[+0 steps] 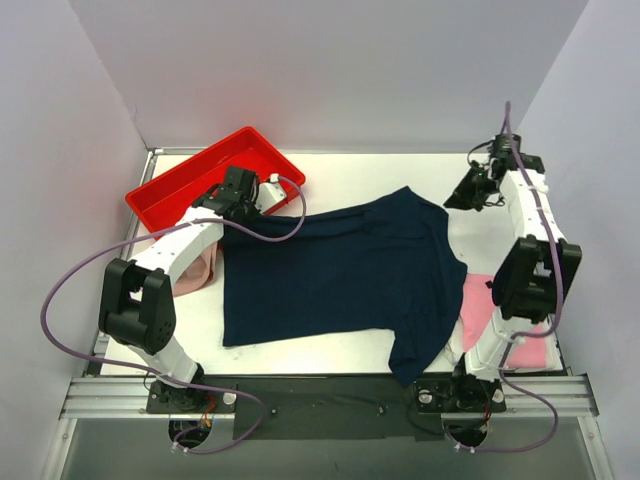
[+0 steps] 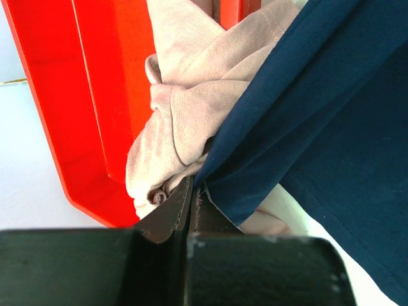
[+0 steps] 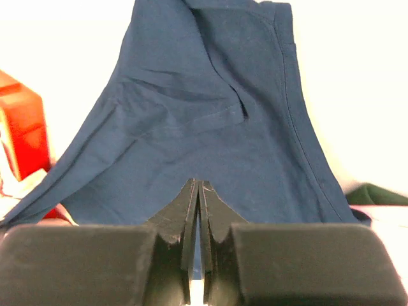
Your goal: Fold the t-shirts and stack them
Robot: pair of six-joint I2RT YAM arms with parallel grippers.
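Observation:
A navy t-shirt (image 1: 320, 280) lies spread across the middle of the white table, with one part reaching past the front edge. My left gripper is shut on a gathered edge of the navy cloth, beside the red bin; that cloth stretches tautly away from the fingertips. Raised off the cloth at the right, my right gripper is shut, with nothing visible between its fingers. On the right side lies a flat pink folded cloth (image 1: 520, 335), partly covered by the right arm. A crumpled beige-pink cloth (image 2: 185, 121) sits under and behind the left gripper.
The red bin (image 1: 165, 205) stands at the back left, next to the left gripper. Bare white table (image 1: 340, 180) shows behind the navy shirt. Walls close in the back and both sides.

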